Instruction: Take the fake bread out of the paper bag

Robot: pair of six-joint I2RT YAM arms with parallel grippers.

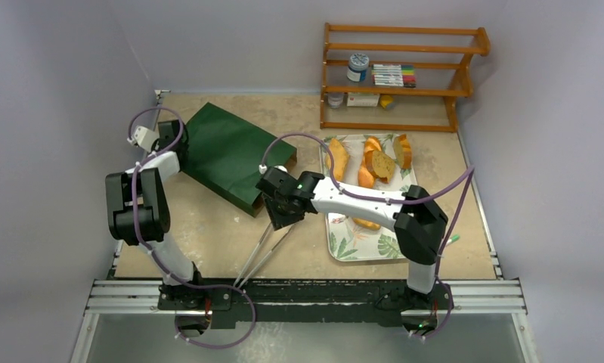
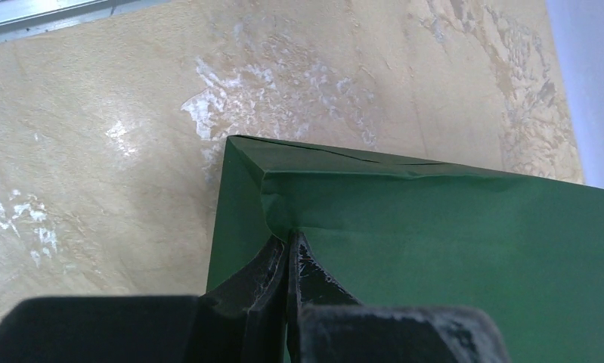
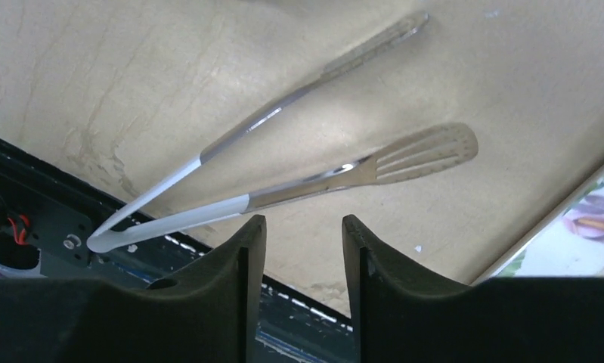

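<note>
A dark green paper bag lies slanted on the left of the table, its right end beside my right gripper. My left gripper is at the bag's left corner, fingertips shut against the green paper; whether paper is between them is hard to tell. My right gripper hangs above metal tongs near the front edge, fingers apart and empty. Several pieces of fake bread lie on a leaf-patterned tray at the right. The bag's inside is hidden.
A wooden rack with jars and markers stands at the back right. Walls close in the left and back. Bare table lies at the front left. The tongs reach the black front rail.
</note>
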